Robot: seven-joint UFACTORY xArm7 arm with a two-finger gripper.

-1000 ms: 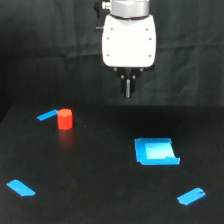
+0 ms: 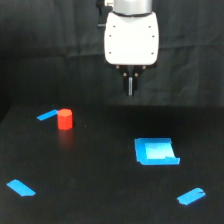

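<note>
A small red block stands on the black table at the left, well away from my gripper. My gripper hangs in the air at the top centre, pointing down, below the white arm end. Its dark fingers blend into the dark backdrop, so whether they are open or shut is unclear, and nothing can be made out between them. To the right of centre lies a bright blue square with a paler middle.
Blue strips lie flat on the table: one behind the red block, one at front left, one at front right. Bare table separates the block from the blue square. A dark curtain hangs behind.
The arm and gripper have shifted slightly to the right. The red block, blue square and strips lie where they were.
</note>
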